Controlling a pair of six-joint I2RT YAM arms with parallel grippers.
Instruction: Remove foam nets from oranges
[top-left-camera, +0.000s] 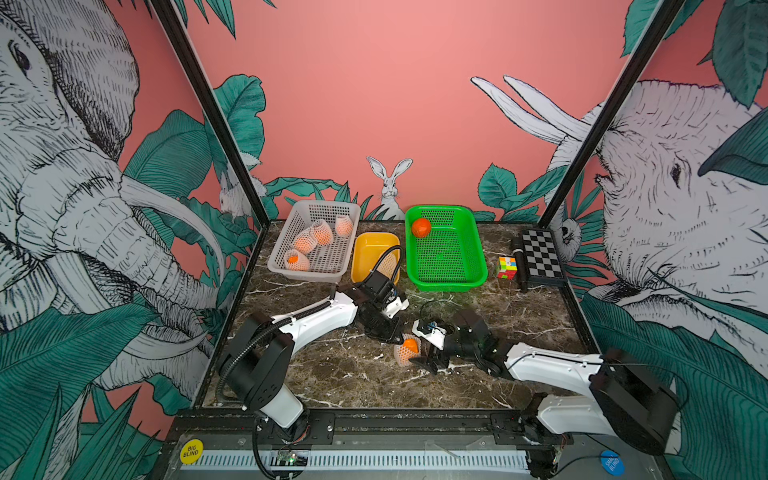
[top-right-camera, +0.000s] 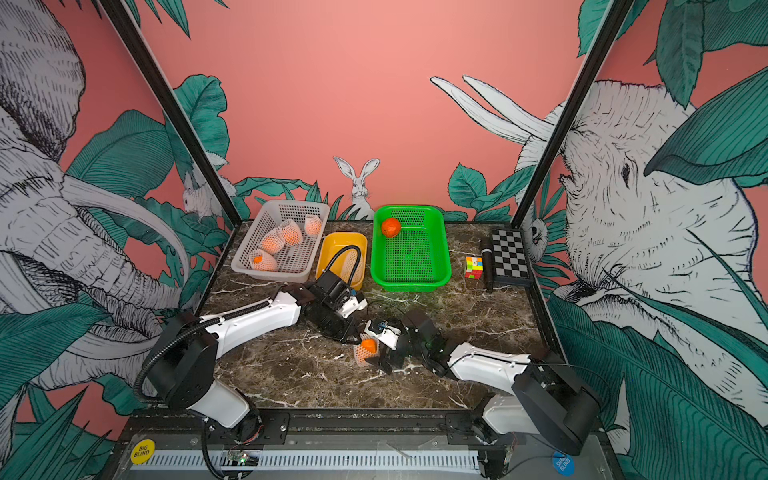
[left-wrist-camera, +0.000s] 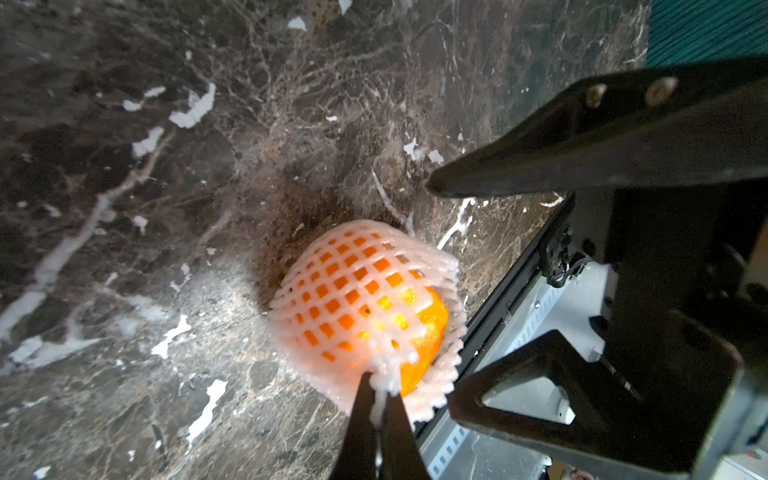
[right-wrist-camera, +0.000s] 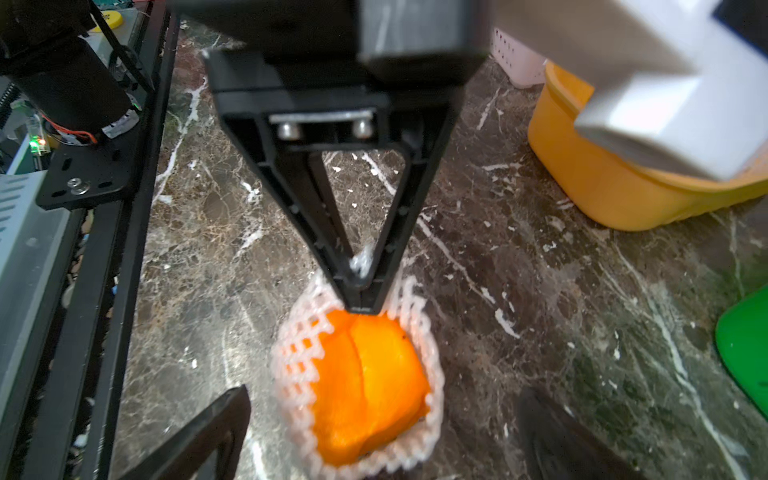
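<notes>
An orange (right-wrist-camera: 372, 384) sits on the marble table, partly wrapped in a white foam net (left-wrist-camera: 336, 296). The net's opening faces my right gripper and bares the fruit there. My left gripper is shut on the net's edge, with a bit of white foam showing between its fingertips. My right gripper stands open, one finger (right-wrist-camera: 212, 436) on each side of the netted orange, apart from it in the right wrist view. Several netted oranges lie in the white basket (top-left-camera: 317, 268). One bare orange (top-left-camera: 421, 228) rests in the green basket (top-left-camera: 446, 285).
Between the two baskets stands a yellow bin (top-left-camera: 368, 248), partly behind the left arm. A puzzle cube (top-left-camera: 507, 267), a black cylinder (top-left-camera: 521, 268) and a checkered board (top-left-camera: 542, 254) occupy the right side. The front table is mostly clear.
</notes>
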